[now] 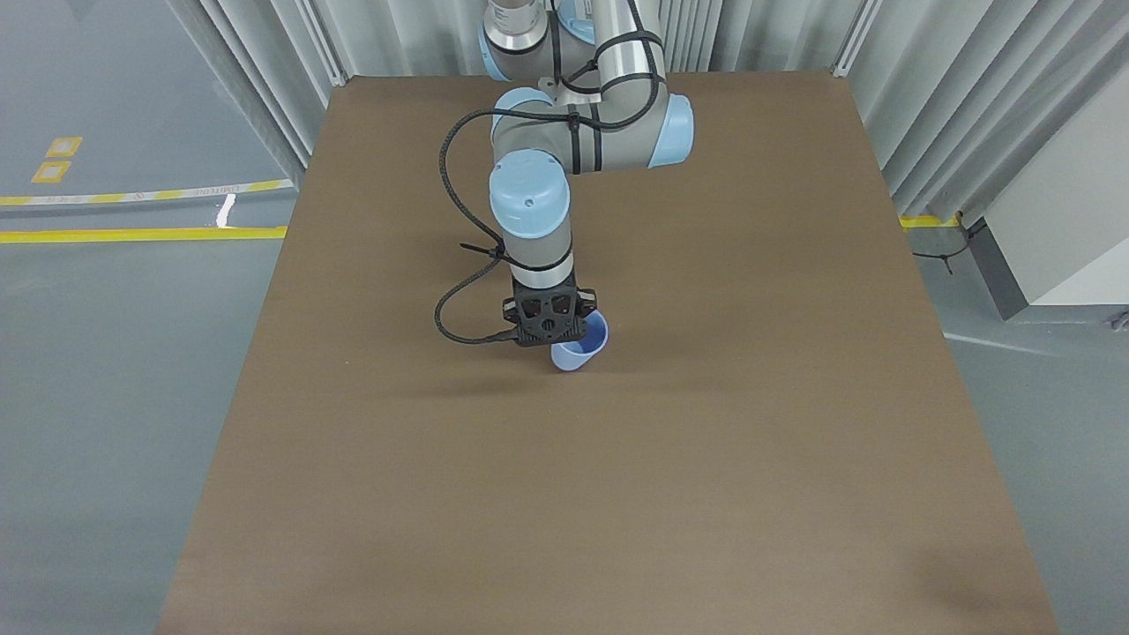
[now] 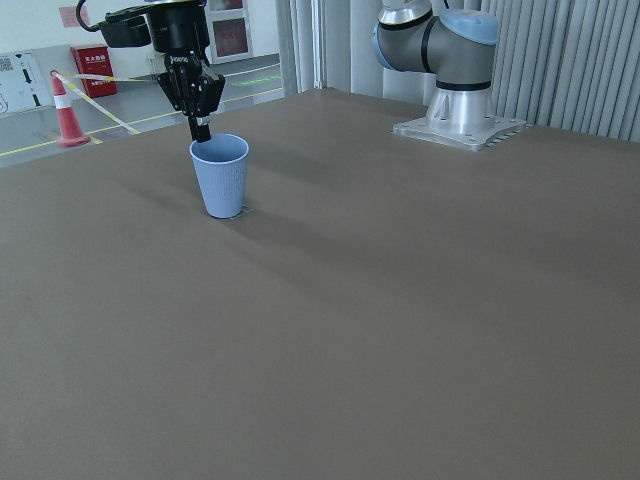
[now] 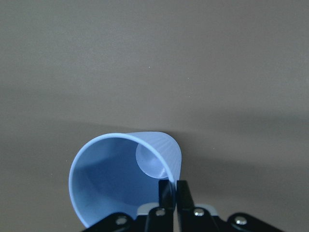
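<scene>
A ribbed light-blue cup [image 2: 219,180] stands upright on the brown table [image 2: 330,320] in the left view. My black gripper [image 2: 200,125] hangs straight down over it, its fingertips at the rim. In the wrist view the two fingers [image 3: 184,205] straddle the cup's near rim, one inside and one outside, close together with the wall between them. In the front view the cup [image 1: 571,354] is partly hidden behind the gripper body.
The table around the cup is bare, with wide free room toward the front and sides. The robot's base [image 2: 458,125] is at the back of the table, with curtains behind it.
</scene>
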